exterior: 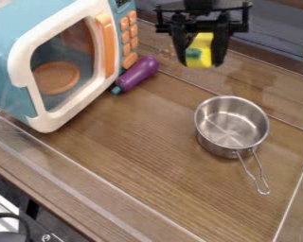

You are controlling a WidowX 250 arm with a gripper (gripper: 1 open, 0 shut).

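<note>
My dark gripper (200,38) is at the top centre, shut on a yellow sponge-like block (203,51) with a green patch, held in the air behind the steel pot. The pot (230,125) stands empty on the wooden counter at the right, its long wire handle reaching toward the front.
A blue toy microwave (27,57) with an orange disc inside fills the upper left. A purple eggplant (139,72) lies beside its right side. The middle and front of the counter (141,180) are clear.
</note>
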